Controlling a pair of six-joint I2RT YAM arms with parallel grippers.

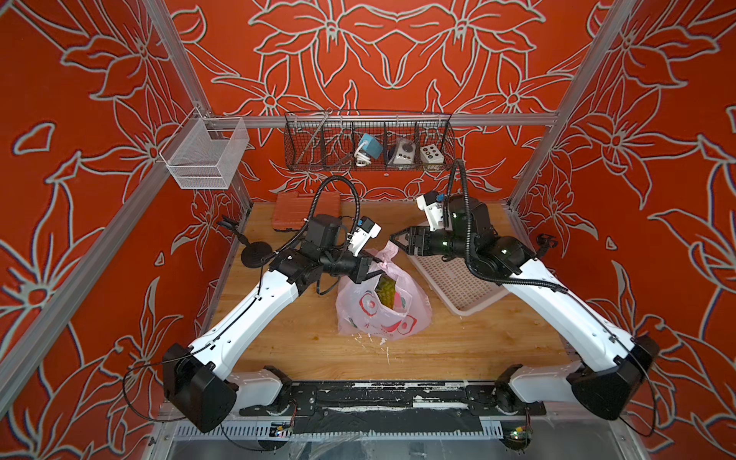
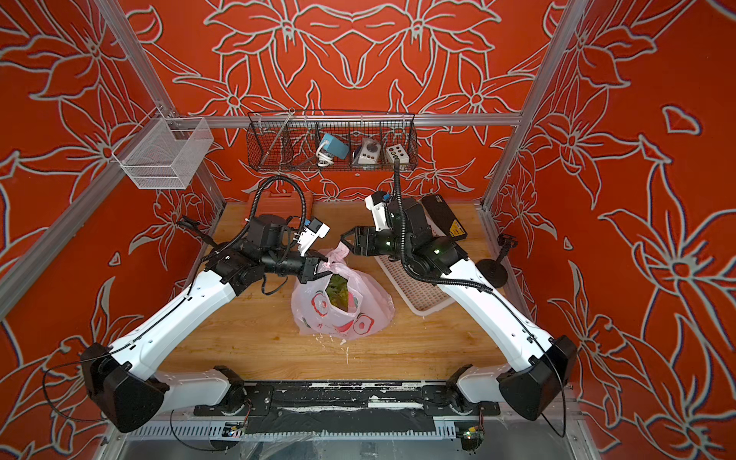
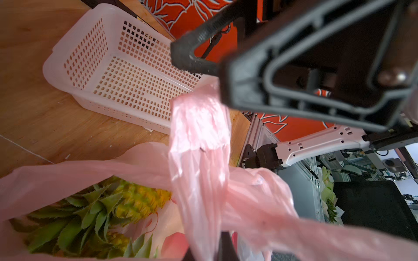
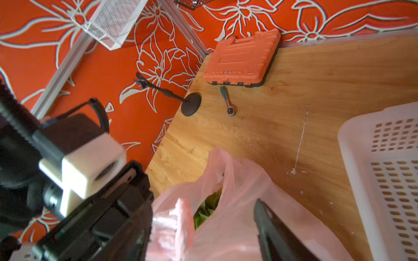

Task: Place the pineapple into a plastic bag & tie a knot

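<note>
Inside the pink plastic bag [image 1: 356, 308], the pineapple [image 3: 141, 202] lies with its green leaves showing through the open mouth. My left gripper [image 1: 375, 269] is shut on a strip of the bag at its upper edge. That pink strip [image 3: 200, 126] stands up from the left fingers, and its free end reaches close to the right gripper's fingertips. Just up and right of the left one, my right gripper [image 1: 400, 243] is open, its fingers [image 4: 266, 217] spread above the bag. Whether the strip touches a right finger is hard to tell. No knot is visible.
A white perforated basket [image 1: 460, 283] stands right of the bag, under the right arm. At the back left lie an orange case [image 4: 241, 58] and a small ratchet [image 4: 227, 101]. A black stand [image 1: 257, 254] is at the left edge. The front of the table is mostly bare.
</note>
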